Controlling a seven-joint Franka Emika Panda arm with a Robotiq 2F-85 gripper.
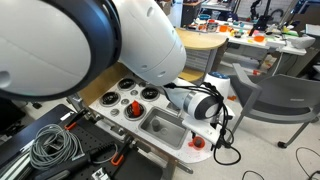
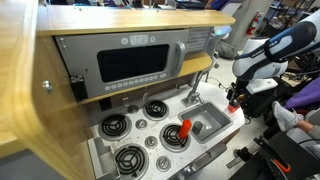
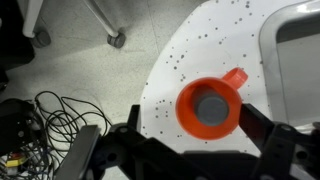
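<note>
An orange-red mug stands on the speckled white counter beside the sink, its handle pointing to the upper right in the wrist view. Inside it shows a dark grey round shape; I cannot tell what this is. My gripper is open above the mug, one finger to each side in that view and nothing held. From exterior view 1 the mug appears at the counter's right end, just below the gripper. Exterior view 2 shows the mug partly behind the gripper and its cables.
A sink lies left of the mug in exterior view 1. Farther left is a stovetop with several burners and another orange-red object. A microwave and faucet stand along the back. A grey chair is beyond the counter's end.
</note>
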